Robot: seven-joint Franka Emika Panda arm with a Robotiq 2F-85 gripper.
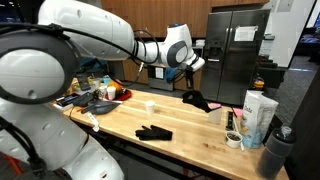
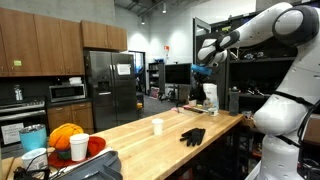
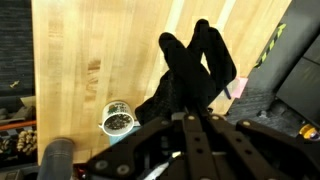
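A black glove [image 1: 197,101] hangs in the air above the wooden table, with my gripper [image 1: 190,89] shut on its upper part. In the wrist view the glove [image 3: 207,55] spreads away from my gripper and covers most of the fingertips. Another black glove [image 1: 154,132] lies flat on the table, left of and below the held one, and shows too as a dark shape [image 2: 192,135] in the second exterior view. There the held glove cannot be told apart from the dark background.
A white cup [image 1: 150,106] stands farther back on the table. Along the right side are a small filled container [image 1: 233,139], a white bag [image 1: 257,118] and a dark canister [image 1: 275,152]. A red bowl [image 2: 90,147] with items sits at the other end. The table's middle is largely clear.
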